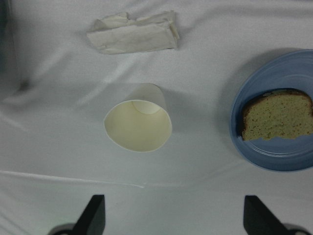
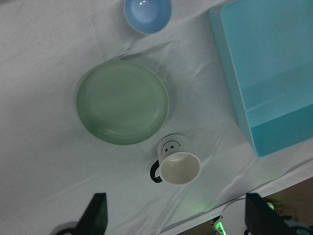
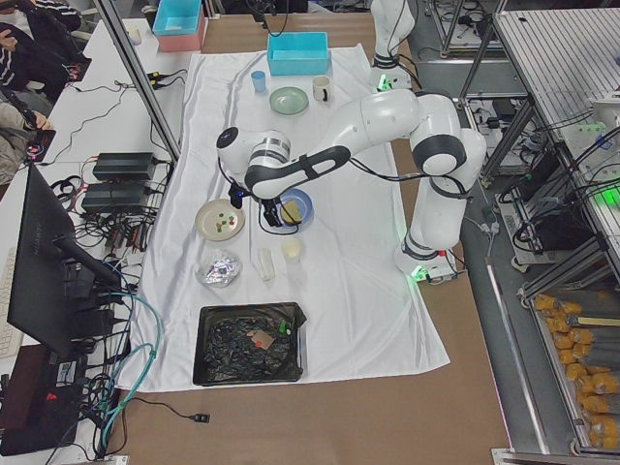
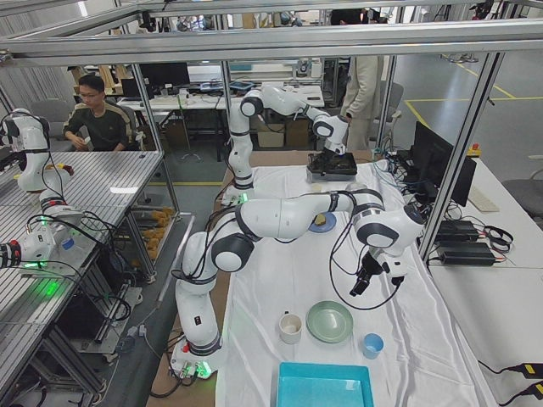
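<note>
My left gripper is open above the cloth, with a cream paper cup (image 1: pixel 138 125), a folded napkin (image 1: pixel 132 34) and a bread slice (image 1: pixel 276 117) on a blue plate (image 1: pixel 271 154) below it. My right gripper stands open above a smiley mug (image 2: pixel 173 161), a green plate (image 2: pixel 122 103), a small blue cup (image 2: pixel 147 14) and a turquoise bin (image 2: pixel 264 73).
In the camera left view, a cream plate (image 3: pixel 220 221) with small scraps, crumpled foil (image 3: pixel 219 269) and a black bag-lined tray (image 3: pixel 248 344) stand near the left arm. Monitors and cables line the left edge.
</note>
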